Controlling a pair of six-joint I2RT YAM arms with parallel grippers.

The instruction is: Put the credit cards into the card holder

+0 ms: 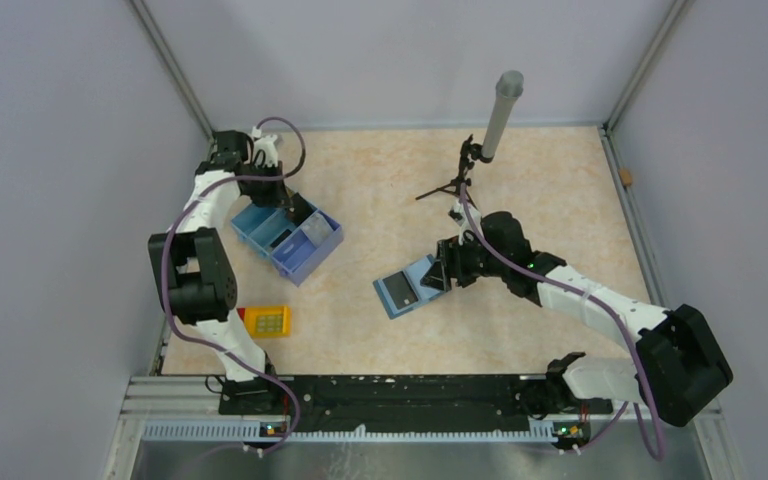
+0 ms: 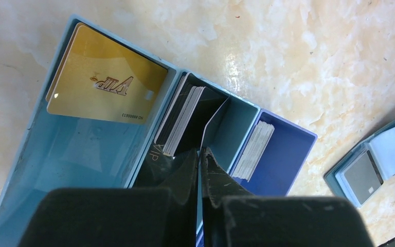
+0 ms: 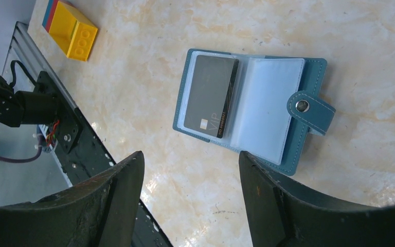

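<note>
The blue card holder (image 3: 308, 77) lies spread on the table, a black VIP card (image 3: 211, 95) in its left pocket and a clear sleeve on the right. Over it hangs my right gripper, open and empty. At the left, my left gripper reaches into the middle compartment of a blue box (image 2: 181, 72). Its fingertips are shut on one corner of a thin black card (image 2: 217, 119), which stands tilted there. Beside that card leans a stack of black cards (image 2: 184, 121). Gold VIP cards (image 2: 108, 77) occupy the left compartment.
White-edged cards (image 2: 255, 150) stand in the adjoining purple-blue box (image 2: 301, 149). A yellow box (image 1: 268, 321) sits at the table's front left. Behind the right arm is a small tripod (image 1: 457, 186). Between the boxes and the holder the table (image 1: 360, 220) is clear.
</note>
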